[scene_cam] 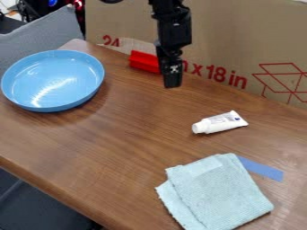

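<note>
My black gripper (171, 74) hangs at the back middle of the wooden table, open, its fingertips just in front of and to the right of a red object (143, 61) lying against the cardboard. A blue plate (52, 81) sits at the left. A white tube (220, 122) lies at the middle right. A folded pale cloth (214, 192) is at the front right.
A blue strip (261, 169) lies beside the cloth. A cardboard box (240, 40) stands along the back. The middle and front left of the table are bare. A grey chair back (34, 39) is beyond the left edge.
</note>
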